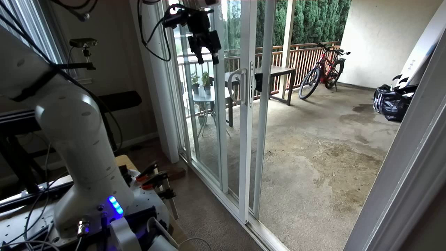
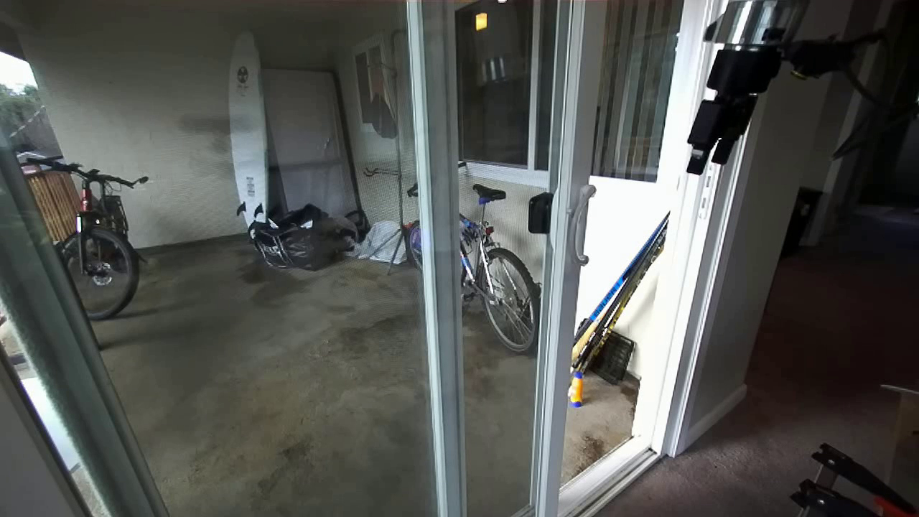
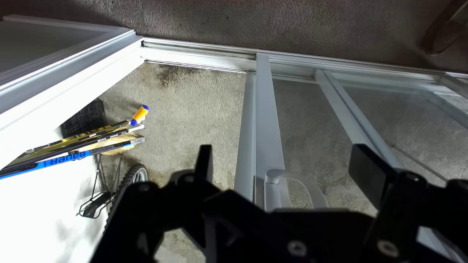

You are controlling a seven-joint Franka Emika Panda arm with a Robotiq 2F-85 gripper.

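My black gripper (image 1: pixel 209 61) hangs high at the upper middle of exterior view 1, fingers pointing down, apart from the door. In the wrist view its two fingers (image 3: pixel 367 177) stand wide apart, and nothing is held between them. A white sliding glass door (image 1: pixel 245 146) stands partly open onto a patio. Its curved white handle (image 1: pixel 236 86) sits on the door's edge post, lower than my gripper. From above, that handle (image 3: pixel 302 182) shows in the gap between the fingers, some way beyond them. Exterior view 2 has the gripper (image 2: pixel 708 168) at upper right, clear of the handle (image 2: pixel 583 225).
The door track (image 1: pixel 267 238) runs along the floor. Clamps (image 1: pixel 156 180) stick out from the robot's table. Outside are a red bicycle (image 1: pixel 324 71), a table (image 1: pixel 276 71) and leaning hockey sticks (image 2: pixel 624 284). The doorway's open side is clear.
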